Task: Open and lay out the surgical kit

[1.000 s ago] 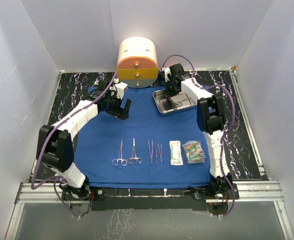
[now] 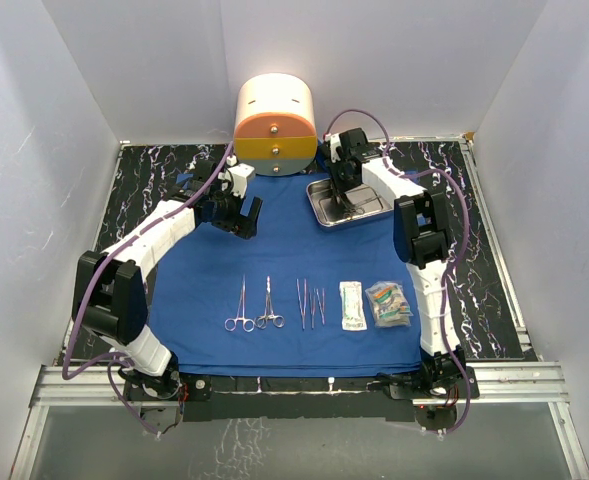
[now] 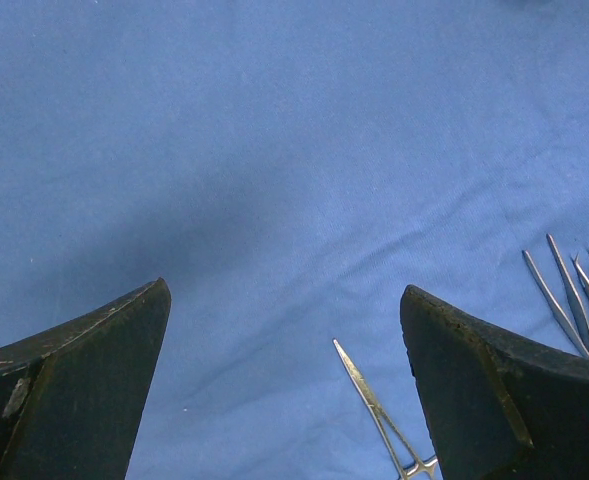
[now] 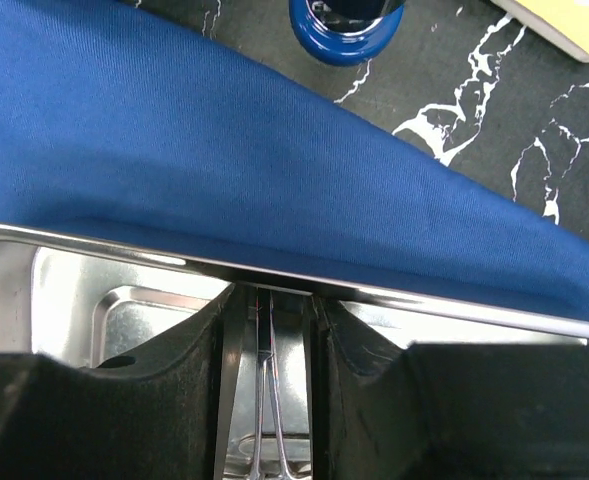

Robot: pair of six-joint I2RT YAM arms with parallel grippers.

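In the top view the steel tray (image 2: 325,212) rests on the blue cloth at the back right. My right gripper (image 2: 343,193) reaches down into it. The right wrist view shows its fingers (image 4: 224,345) partly apart, on either side of a slim metal instrument (image 4: 261,400); gaps show between them and its shaft. Two ring-handled instruments (image 2: 241,305) lie at the cloth's front, beside several tweezers (image 2: 312,305), a white packet (image 2: 352,306) and a clear bag (image 2: 388,304) of small items. My left gripper (image 2: 249,218) hangs open and empty above the cloth.
A rounded drawer box (image 2: 275,120) stands against the back wall, left of the tray. Bare blue cloth (image 2: 264,252) fills the middle. In the right wrist view, the tray's raised rim (image 4: 394,295) runs close by the fingertips.
My right gripper's fingers have shifted slightly further into the tray, toward the instrument. The left arm and the items laid on the cloth have stayed put.
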